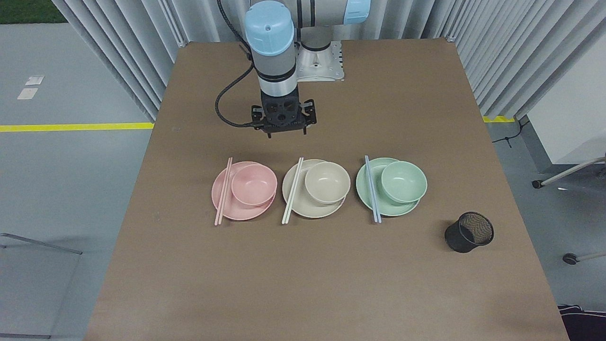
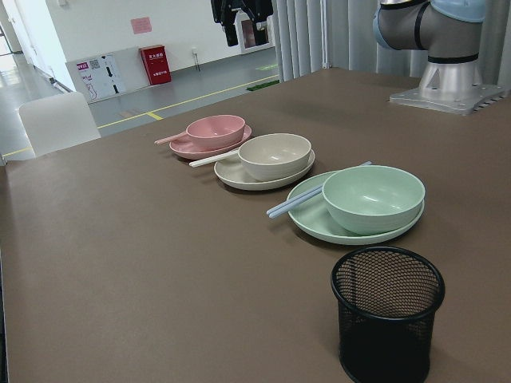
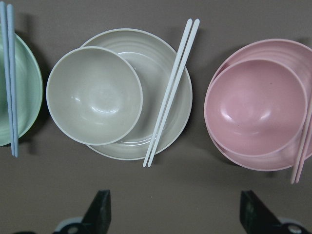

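Observation:
Three place settings lie in a row: pink plate with pink bowl (image 1: 253,184) and pink chopsticks (image 1: 224,191), cream plate with cream bowl (image 1: 327,182) and white chopsticks (image 1: 292,190), green plate with green bowl (image 1: 404,182) and light blue chopsticks (image 1: 373,189). My gripper (image 1: 287,134) hangs above the table behind them, open, its two fingers wide apart at the bottom of the wrist view with nothing between them.
A black mesh cup (image 1: 468,232) stands at the right, nearer the front edge than the green setting. The front and left parts of the brown table (image 1: 284,284) are clear. The arm's base (image 1: 319,65) is at the back.

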